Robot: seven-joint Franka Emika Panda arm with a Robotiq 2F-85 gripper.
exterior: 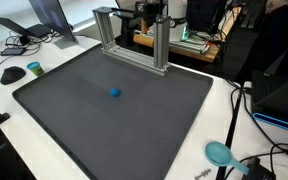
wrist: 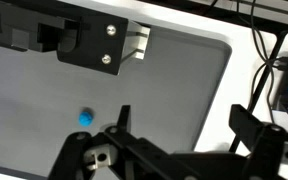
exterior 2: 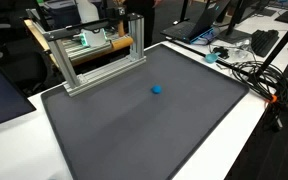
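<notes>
A small blue object [exterior: 114, 92] lies alone on the dark grey mat [exterior: 99, 125]; it also appears as a blue object [exterior 2: 157, 89] right of centre on the mat in the second exterior view. In the wrist view the blue object [wrist: 86, 118] is at the lower left, outside the gap between the fingers. My gripper is open above the mat, its two black fingers wide apart with nothing between them. In the exterior views I cannot make the gripper out clearly.
A metal frame [exterior 2: 109, 72] stands along one mat edge, close to the gripper in the wrist view. A turquoise cup [exterior: 34, 68], a black object [exterior: 13, 74] and a turquoise ladle-like item [exterior: 224, 155] lie off the mat. Loose cables [exterior 2: 274, 80] trail beyond it. Most of the mat is clear.
</notes>
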